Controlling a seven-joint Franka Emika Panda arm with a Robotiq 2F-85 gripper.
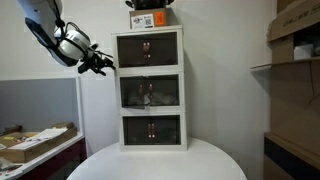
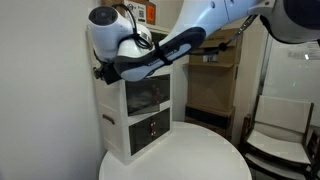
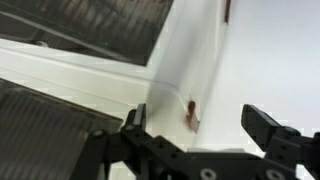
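Observation:
A tall white cabinet (image 1: pixel 151 72) stands upright on the round white table, with three tiers of dark doors. In the top doors (image 1: pixel 150 48) and bottom doors (image 1: pixel 151 130), paired reddish handles show. At the middle doors (image 1: pixel 165 91), pale shapes show near the centre; I cannot tell whether a door is ajar. My gripper (image 1: pixel 110 66) is at the cabinet's left edge, around the height between the top and middle tiers. In the wrist view its fingers (image 3: pixel 133 118) are spread apart, open, with the cabinet's white corner behind the gap; contact cannot be told.
A cardboard box (image 1: pixel 147 19) with a dark object on it sits atop the cabinet. At the left is a side table with a cardboard box (image 1: pixel 38 146). Brown shelving (image 1: pixel 296 105) stands at the right. The white table (image 1: pixel 165 164) is bare in front.

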